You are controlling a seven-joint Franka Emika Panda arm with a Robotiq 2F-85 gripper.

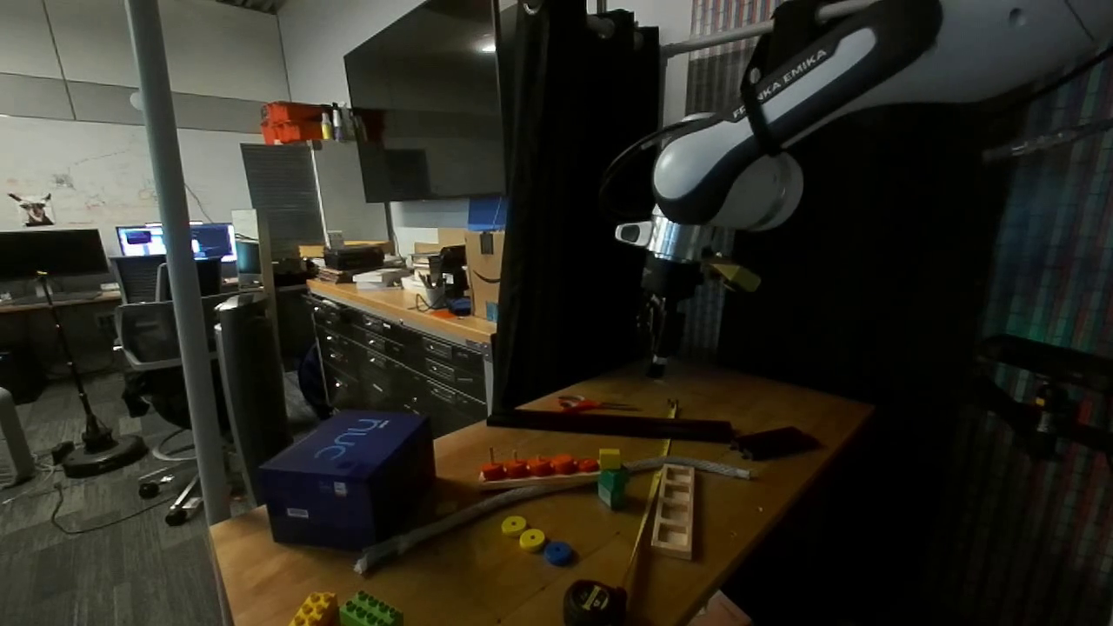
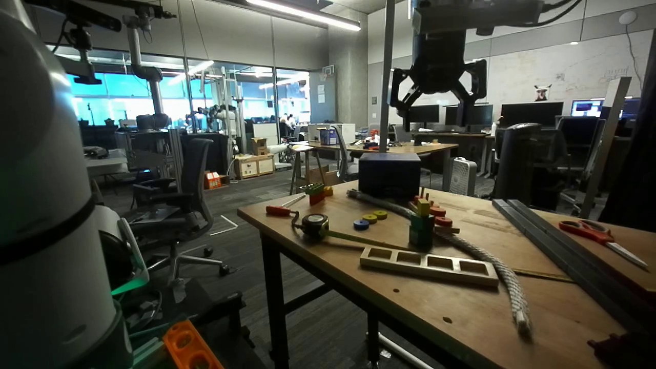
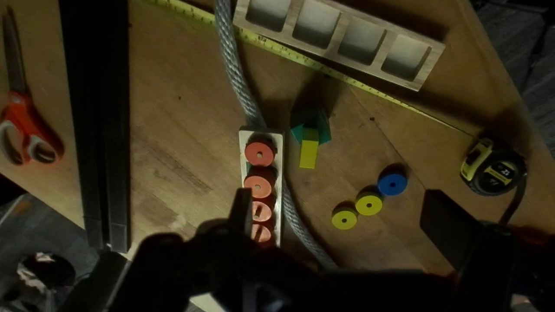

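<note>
My gripper stands open above the table with nothing between its fingers. Below it in the wrist view, red rings sit on the pegs of a pale wooden strip, partly hidden by one finger. Beside the strip stands a green block topped by a yellow block. Two yellow discs and a blue disc lie flat in a row on the bare wood, between the fingers in view but well below them. A wooden tray with empty compartments lies near the table edge.
A rope crosses the table, and a tape measure has its yellow blade drawn out. Black rails lie beside red-handled scissors. A dark blue box and toy bricks occupy the far end.
</note>
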